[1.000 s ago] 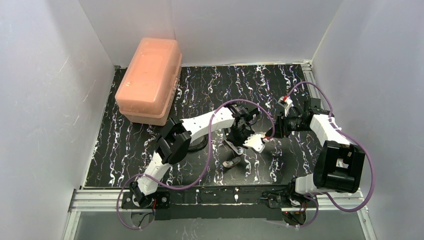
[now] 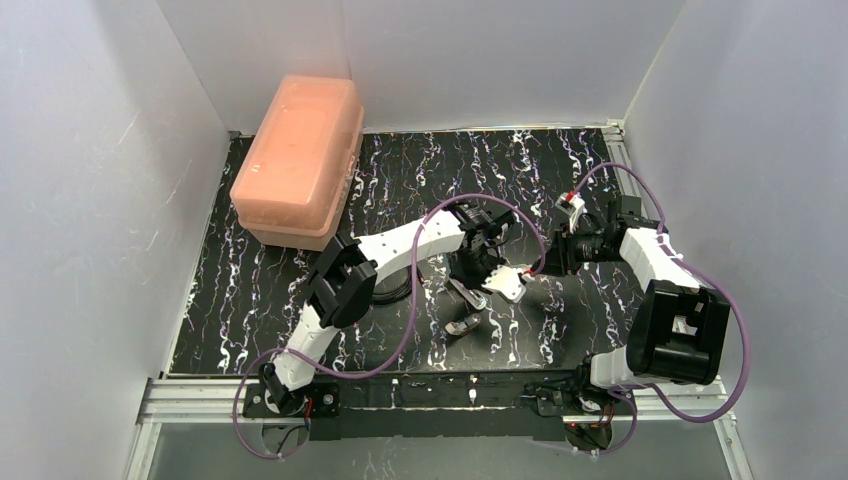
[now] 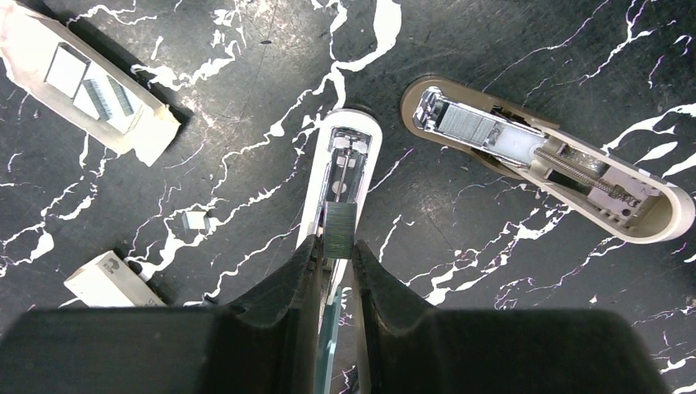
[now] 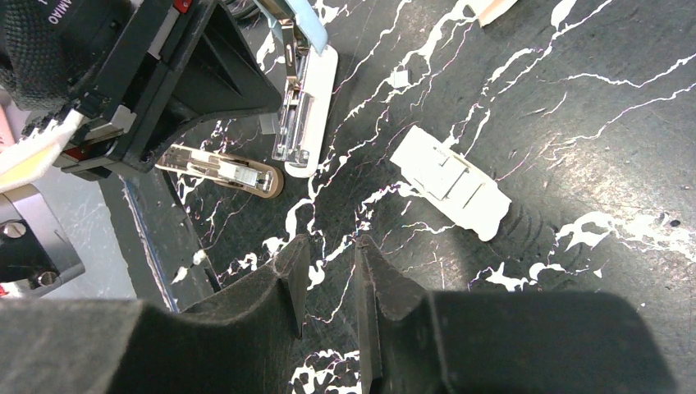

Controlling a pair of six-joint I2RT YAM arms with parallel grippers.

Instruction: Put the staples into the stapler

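Note:
My left gripper is shut on a short grey strip of staples. From the left wrist view, the strip overlaps the open channel of the white-based stapler. In the right wrist view, the strip appears at the left gripper's tip, beside that stapler's channel; whether they touch I cannot tell. A light blue top part of this stapler is folded back. My right gripper is partly open over bare table, nothing between its fingers.
A tan stapler lies open beside the white one. An opened staple box, a small box and a loose staple piece lie opposite. A large orange box stands at the back left.
Over the last second my left arm has shifted slightly to the left in the top view. The right arm and the table objects look unmoved.

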